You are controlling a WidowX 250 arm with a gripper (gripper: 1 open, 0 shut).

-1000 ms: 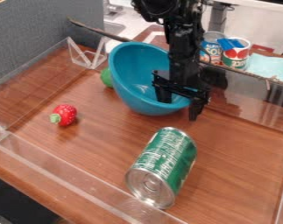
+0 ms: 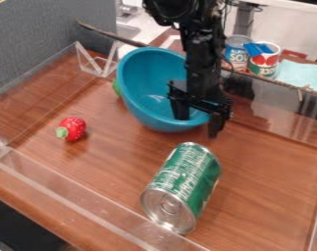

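A turquoise bowl [image 2: 153,69] sits near the back middle of the wooden surface. My black gripper [image 2: 196,108] is lowered at the bowl's right side, its fingers at or over the rim; I cannot tell if they are shut on it. A green object peeks out behind the bowl's left side. A red strawberry [image 2: 72,128] with a green top lies at the left. A large green and silver can [image 2: 181,187] lies on its side in the front.
Clear plastic walls edge the wooden surface [image 2: 108,167]. A grey panel [image 2: 29,49] stands back left. Behind the back wall are small cans [image 2: 263,59] and a pale cyan cloth [image 2: 299,75]. The centre-left and right are clear.
The bowl and gripper have shifted very slightly, and less of the green object behind the bowl shows.
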